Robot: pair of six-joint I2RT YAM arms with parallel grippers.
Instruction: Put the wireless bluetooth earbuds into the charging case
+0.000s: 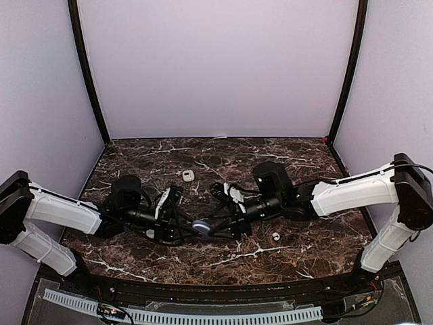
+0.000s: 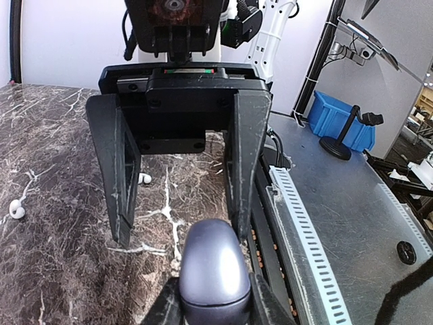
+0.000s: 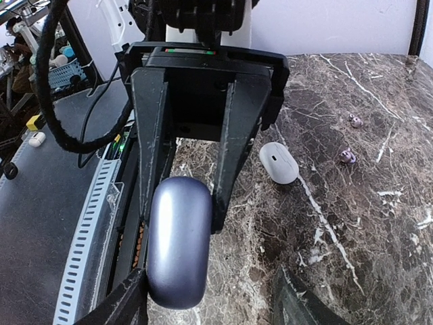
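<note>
A glossy purple-grey charging case (image 1: 201, 228) is held above the table by my left gripper (image 1: 193, 230), which is shut on it; its lid appears closed. From the left wrist, the case (image 2: 215, 261) rises between the fingers at the bottom edge. My right gripper (image 1: 223, 229) faces it from the right, its fingers (image 3: 128, 298) spread apart at the case's near end with nothing gripped. Two purple earbuds (image 3: 347, 156) lie on the marble in the right wrist view. White earbuds (image 2: 17, 208) appear in the left wrist view.
A white case (image 1: 188, 175) lies behind the grippers, and another white case (image 3: 279, 162) shows beyond the left gripper in the right wrist view. The marble table (image 1: 298, 156) is bare across the back. A metal rail (image 1: 216, 317) runs along the front.
</note>
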